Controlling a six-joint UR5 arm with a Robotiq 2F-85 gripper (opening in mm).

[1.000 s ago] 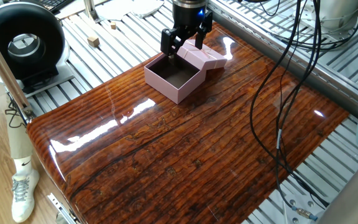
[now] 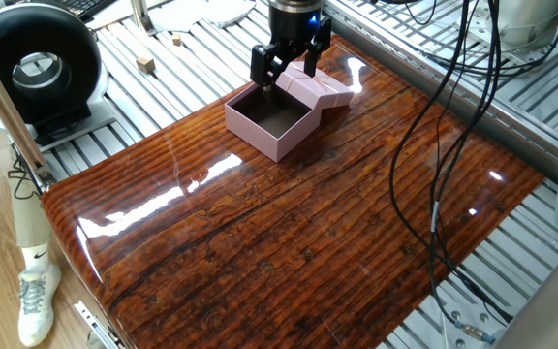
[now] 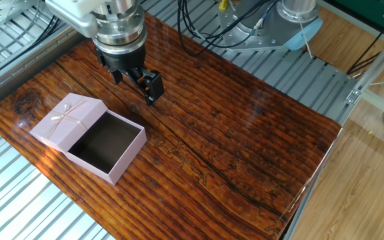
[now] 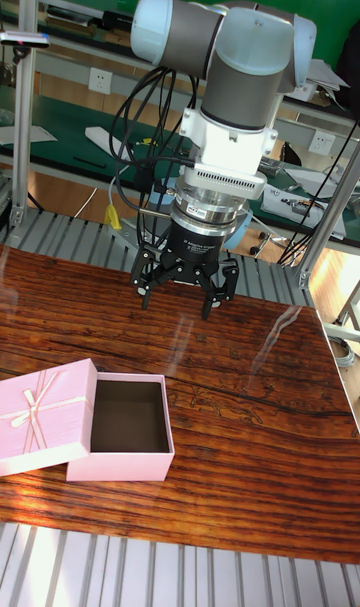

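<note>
A pink box (image 2: 255, 136) stands uncovered on the glossy wooden tabletop, its dark inside facing up and nothing visible in it. Its pink lid (image 3: 70, 123), tied with a ribbon bow, leans tilted against one side and overlaps the rim. My gripper (image 4: 178, 302) hangs in the air with its two black fingers spread apart and nothing between them. In exterior view 2 the gripper (image 3: 133, 91) is clear of the box, above bare tabletop beyond it. From exterior view 1 it overlaps the box's far edge and part of the lid.
Most of the wooden tabletop (image 2: 250, 242) is bare. Black cables (image 2: 441, 174) hang across its right side in exterior view 1. Off the tabletop, on the slatted surface, lie small wooden blocks (image 2: 145, 65) and a large black ring-shaped device (image 2: 77, 58).
</note>
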